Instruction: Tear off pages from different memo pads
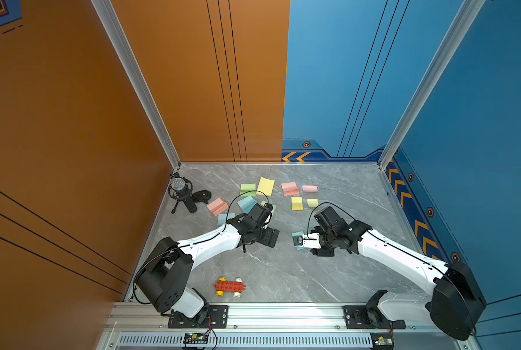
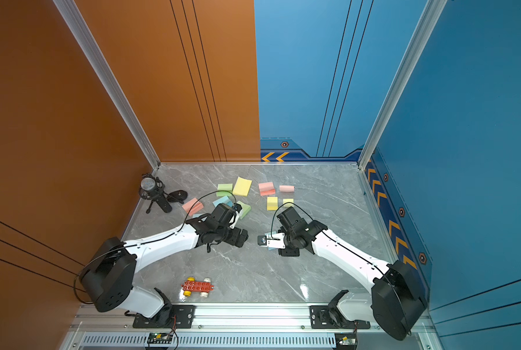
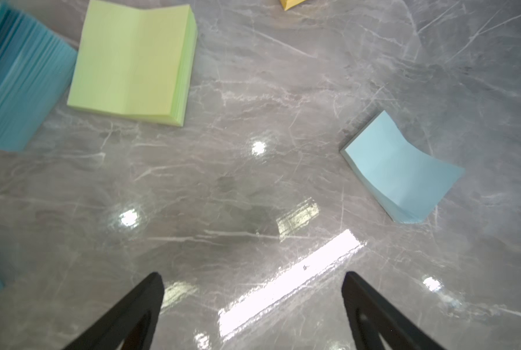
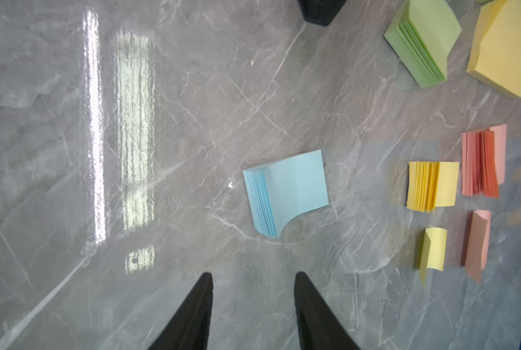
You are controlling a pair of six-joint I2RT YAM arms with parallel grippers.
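Observation:
On the grey marbled table lies a loose-leaved light-blue memo pad, its top sheet curling up; the left wrist view shows the same blue pad [image 3: 401, 169] at right. My right gripper stands above and close to this pad, fingers apart and empty, and from the top left view it partly covers the pad. To the left of it, my left gripper is open over bare table with nothing between its fingers. A green pad [image 3: 133, 61] and a thick teal pad [image 3: 30, 78] lie ahead of the left gripper.
Farther back sit a yellow pad [image 4: 432, 185], a red-pink pad [image 4: 482, 160], a small yellow pad [image 4: 433, 248] and a pink pad [image 1: 217, 206]. A red toy [image 1: 230, 286] lies at the front left, a black device [image 1: 181, 189] at the back left. Front middle is clear.

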